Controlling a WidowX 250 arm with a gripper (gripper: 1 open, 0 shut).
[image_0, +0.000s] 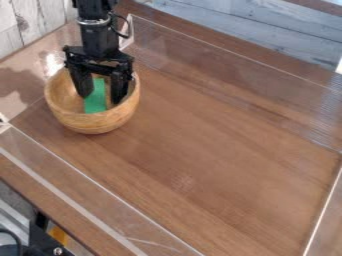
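Observation:
A round wooden bowl (94, 119) sits at the upper left of the table. A green object (95, 100) lies inside it. My black gripper (98, 84) is down in the bowl, its fingers either side of the green object's upper part. I cannot tell whether the fingers touch it; the gripper partly hides it.
The wooden table (214, 150) is clear to the right and front of the bowl. A pale plank wall (267, 30) runs along the back, and the table's left edge runs near the bowl.

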